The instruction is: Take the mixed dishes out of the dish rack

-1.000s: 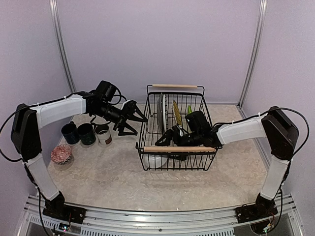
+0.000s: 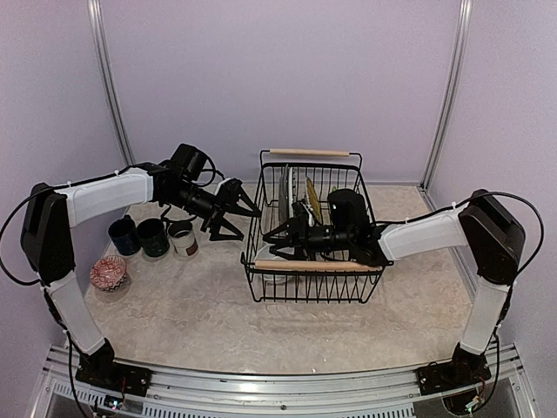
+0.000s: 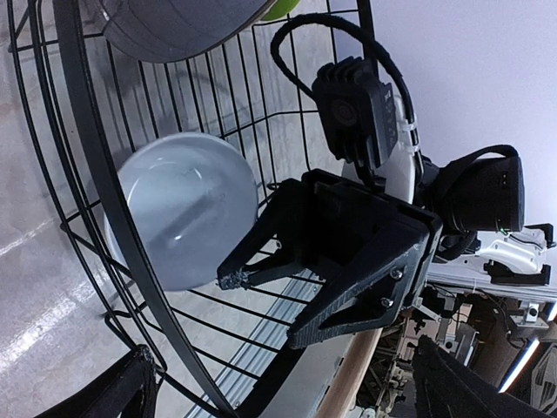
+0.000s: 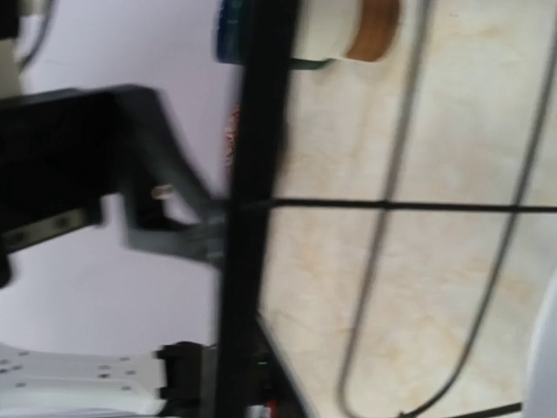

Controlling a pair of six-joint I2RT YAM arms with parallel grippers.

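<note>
The wire dish rack (image 2: 311, 296) holds upright plates (image 2: 285, 192), a yellow dish (image 2: 313, 196) and, at its front left, a pale bowl (image 3: 181, 209) lying on the bottom wires. My right gripper (image 2: 274, 243) is over that bowl, its fingers apart with nothing visible between them; in the left wrist view it is just right of the bowl, and its own wrist view is blurred. My left gripper (image 2: 238, 218) stands open outside the rack's left side, with nothing between its fingers.
Dark mugs (image 2: 151, 238), a white mug (image 2: 184, 244) and a red patterned bowl (image 2: 108, 273) stand on the left of the counter. The counter's front and right are clear.
My right gripper has moved left and slightly up over the bowl at the rack's front left. My left gripper has barely moved.
</note>
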